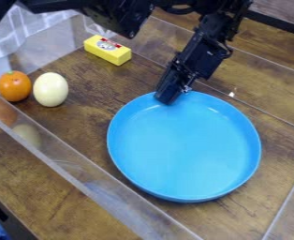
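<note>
My dark gripper [175, 89] reaches down from the top to the back rim of a large blue round tray [183, 150], its tip at or on that rim. It looks shut, and I see nothing between its fingers, though the tip is dark and hard to make out.
A yellow block [107, 50] lies at the upper left. An orange fruit [15, 85] and a white ball [51, 89] sit at the left, near clear plastic edging [56, 169]. Bare wood shows right of the gripper.
</note>
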